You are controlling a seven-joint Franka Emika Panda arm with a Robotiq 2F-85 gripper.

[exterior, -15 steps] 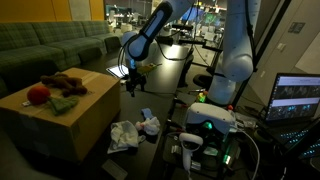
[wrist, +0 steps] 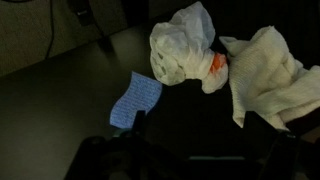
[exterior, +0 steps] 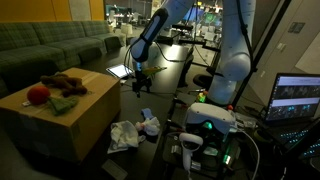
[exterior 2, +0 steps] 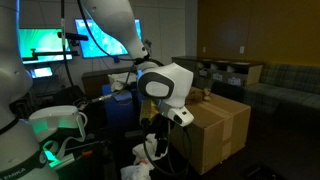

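Note:
My gripper stands open above the dark table, its dark fingers hard to make out at the bottom of the wrist view and nothing visible between them. Ahead of it lies a crumpled white plastic bag (wrist: 180, 45) with an orange patch. A blue textured cloth (wrist: 135, 100) rests flat to the left of the bag, near the left finger. To the right, a rumpled white towel (wrist: 270, 75) spreads toward the image edge. In exterior view 1 the towel (exterior: 125, 135) and bag (exterior: 150, 125) lie side by side on the table.
A large cardboard box (exterior: 70, 125) borders the work area, with a red object (exterior: 38, 95) and a brown plush-like item on top. A monitor (exterior: 295, 95) stands at the right. Bare dark tabletop (wrist: 60, 100) shows left of the blue cloth.

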